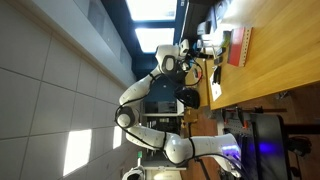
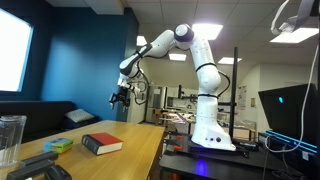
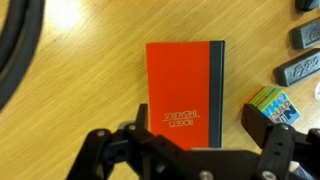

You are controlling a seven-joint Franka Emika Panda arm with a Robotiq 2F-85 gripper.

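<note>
A red book with a black spine (image 3: 178, 95) lies flat on the wooden table, its cover lettering upside down in the wrist view. It also shows as a red block (image 2: 102, 143) in exterior view 2 and at the table's edge (image 1: 240, 47) in exterior view 1. My gripper is open above the book, its two dark fingers apart at the bottom of the wrist view and nothing held between them. In exterior view 2 the gripper (image 2: 120, 97) hangs well above the table, beyond the book.
A small colourful box (image 3: 274, 104) sits right of the book, with dark grey blocks (image 3: 298, 68) farther up. Exterior view 2 shows a clear glass container (image 2: 10, 140) at the left. Bare wood (image 3: 100, 70) lies left of the book; a black cable (image 3: 15, 45) crosses that view's left edge.
</note>
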